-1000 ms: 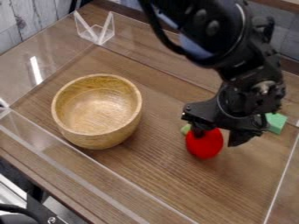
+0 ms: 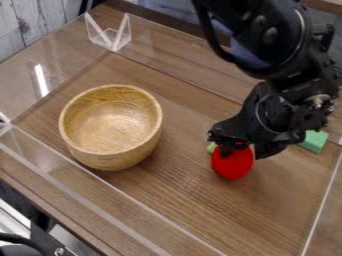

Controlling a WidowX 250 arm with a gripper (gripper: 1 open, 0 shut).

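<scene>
My black gripper [image 2: 251, 140] is low over the wooden table at the right of centre, its fingers at a red round object [image 2: 233, 166] that has a small green part at its upper left. The fingers partly cover the red object's top; whether they grip it is unclear.
A wooden bowl [image 2: 112, 124] stands on the left. A green block [image 2: 313, 142] lies right of the gripper, partly hidden by it. A clear plastic V-shaped item [image 2: 110, 28] is at the back left. The table's front and middle-back areas are clear.
The gripper has changed its angle over the red object, and its fingers appear closer together at it.
</scene>
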